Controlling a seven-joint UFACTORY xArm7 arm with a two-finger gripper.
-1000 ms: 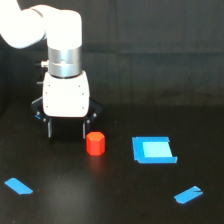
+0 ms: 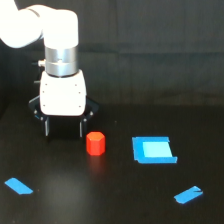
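Under the white arm (image 2: pixel 62 95), my gripper (image 2: pixel 64 127) points downward at the left of the view. Its two dark fingers stand wide apart, with nothing visible between them. A small red block (image 2: pixel 95 144) rests on the black table, to the right of the gripper and a little lower in the picture, clear of the fingers. Right of the block is a square outlined in blue tape (image 2: pixel 137 150), with a pale, light-blue middle (image 2: pixel 156 149) and nothing on it.
Two short blue strips lie on the table, one at the lower left (image 2: pixel 18 186) and one at the lower right (image 2: pixel 188 195). The dark surface (image 2: pixel 110 195) between them is bare. Behind is a dark backdrop.
The arm and gripper have shifted slightly to the left, a bit farther from the red block. The block, square and strips are where they were.
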